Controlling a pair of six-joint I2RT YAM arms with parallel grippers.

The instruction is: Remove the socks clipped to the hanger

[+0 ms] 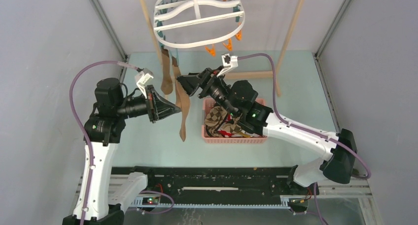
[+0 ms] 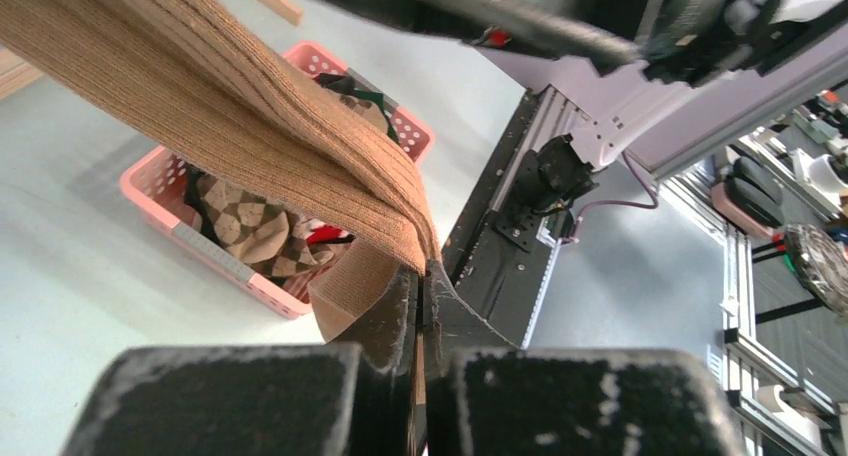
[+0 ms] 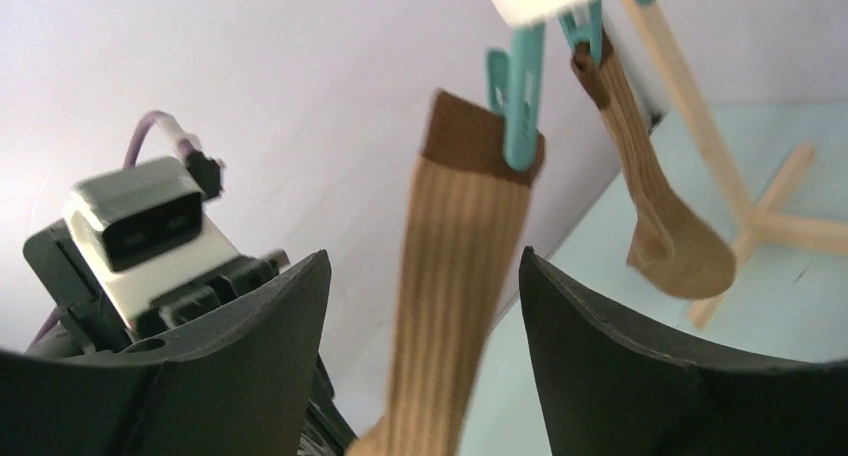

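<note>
Two brown socks hang from teal clips on the white hanger [image 1: 197,40]. The nearer sock [image 1: 182,101] dangles long; the other [image 1: 166,72] hangs behind it. My left gripper is shut on the nearer sock, whose ribbed fabric gathers at the fingertips. My right gripper stands open around the upper part of that sock [image 3: 460,226], below its teal clip [image 3: 522,96]. The farther sock [image 3: 680,236] is at the right of that wrist view.
A pink basket [image 1: 234,140] of patterned cloth stands below the right arm. The wooden stand [image 1: 251,75] rises behind. The board is clear at front left.
</note>
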